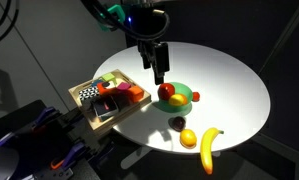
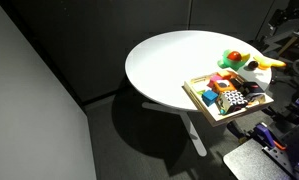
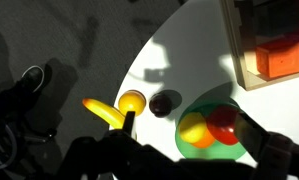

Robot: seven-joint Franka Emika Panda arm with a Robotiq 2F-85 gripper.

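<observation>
My gripper [image 1: 154, 72] hangs open above the table, just behind and to the left of the green bowl [image 1: 185, 106], pointing down. Nothing sits between its fingers. Inside the bowl rest a red apple [image 1: 166, 91] and a yellow-orange fruit [image 1: 178, 101]. From the wrist view, the bowl lies below the gap between the spread fingers, with the apple [image 3: 223, 124] near the right one. A dark round fruit [image 1: 177, 123], an orange [image 1: 188, 138] and a banana [image 1: 207, 152] lie in front of the bowl, outside it.
A shallow wooden box [image 1: 110, 123] full of coloured blocks and a checkered piece [image 1: 89, 91] stands left of the bowl. A small red item [image 1: 196, 97] touches or adjoins the bowl's right side. The white table [image 2: 179, 60] is bare across its far part.
</observation>
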